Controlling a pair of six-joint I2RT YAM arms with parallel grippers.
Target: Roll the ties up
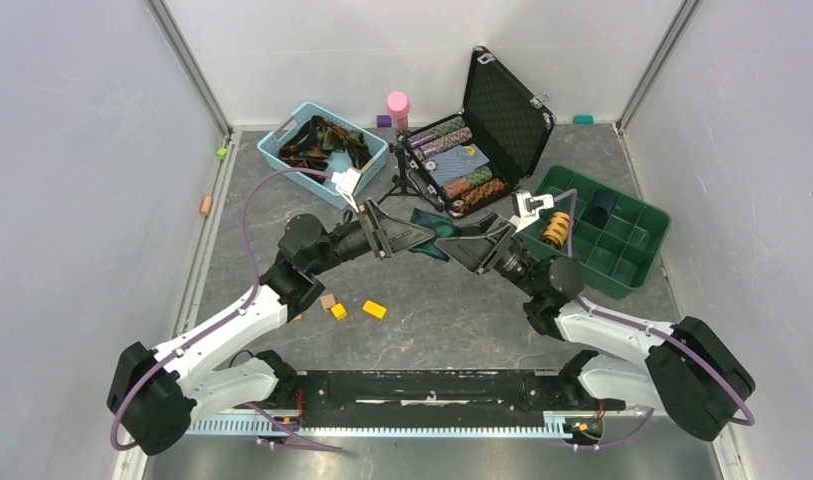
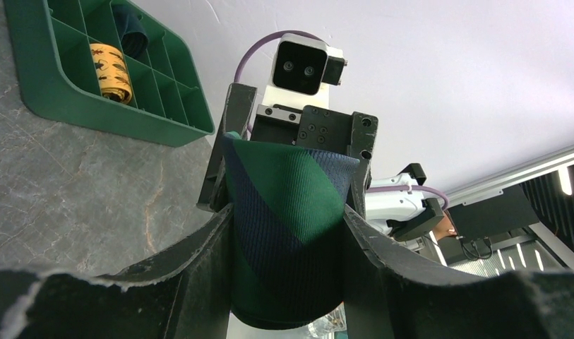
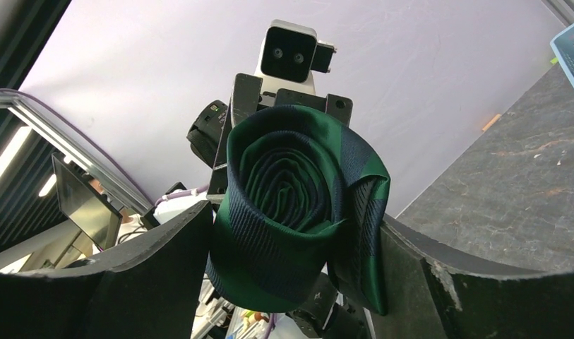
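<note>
Between the two arms, over the middle of the table, a green-and-navy striped tie (image 1: 432, 232) is rolled into a bundle. My left gripper is shut on it. My right gripper reaches round the same roll from the other side, its fingers at either side of the roll; the right wrist view shows the coiled end and a loose flap. A yellow patterned rolled tie (image 2: 111, 70) and a dark rolled tie (image 2: 128, 32) lie in compartments of the green divided box (image 1: 634, 240) at the right.
A blue basket (image 1: 375, 160) with dark fabrics, a pink-topped stand (image 1: 398, 105) and an open chip case (image 1: 507, 110) stand at the back. Small yellow blocks (image 1: 374, 309) lie front left. The front middle of the table is mostly clear.
</note>
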